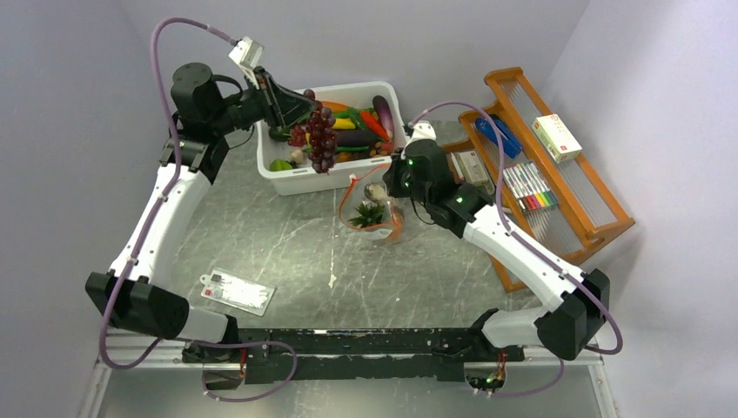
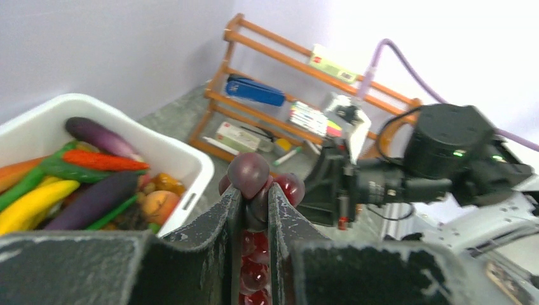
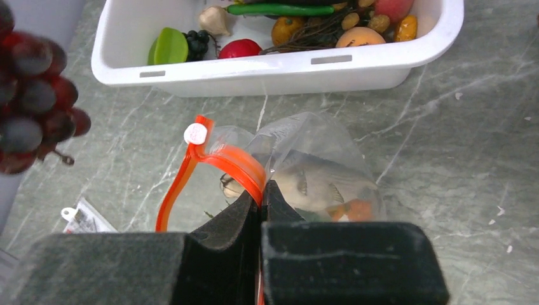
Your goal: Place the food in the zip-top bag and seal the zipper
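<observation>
A bunch of red grapes (image 1: 322, 139) hangs from my left gripper (image 1: 300, 103), which is shut on it above the front of the white food bin (image 1: 296, 181); the left wrist view shows grapes between the fingers. My right gripper is shut on the rim of the clear zip top bag (image 3: 324, 146), by its orange zipper (image 3: 232, 162). The bag stands on the table in front of the bin, with leafy green food (image 1: 367, 215) and a pale round item inside. The grapes also show at the left edge of the right wrist view (image 3: 35, 95).
A wooden rack (image 1: 600, 213) with markers and boxes stands at the right. A pale slider tool (image 1: 239, 292) lies at the front left. The grey table (image 1: 322, 261) is clear between them. The bin holds assorted vegetables and fruit.
</observation>
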